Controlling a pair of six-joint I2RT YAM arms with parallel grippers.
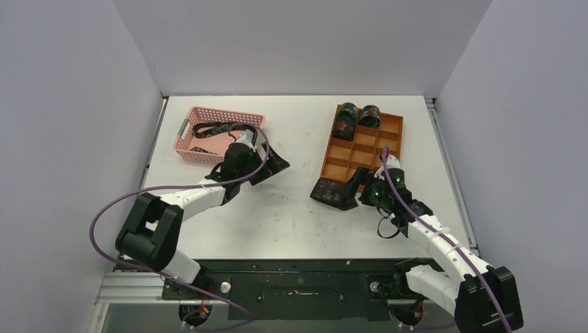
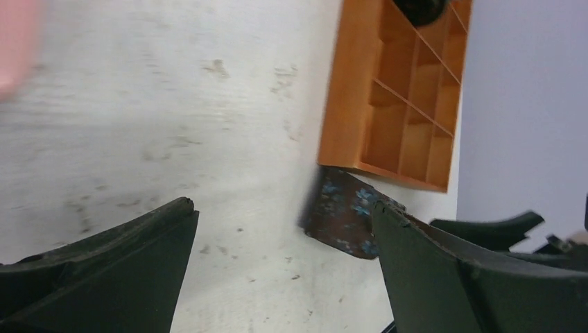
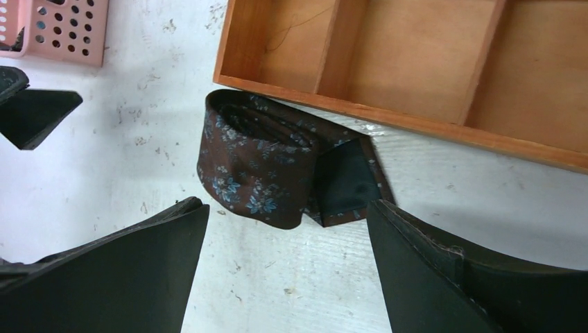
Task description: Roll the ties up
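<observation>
A dark tie with blue flowers lies on the table, loosely rolled, with its dark tail end sticking out on one side. It touches or nearly touches the front of the wooden organizer. Over the tie, my right gripper has its fingers wide apart and nothing between them. My left gripper stands open over the table to the left, apart from the tie. Another patterned tie lies unrolled in the pink basket.
Rolled ties occupy the organizer's back compartments; the front ones look empty. A small dark piece lies in the basket. Between basket and organizer the white table is clear.
</observation>
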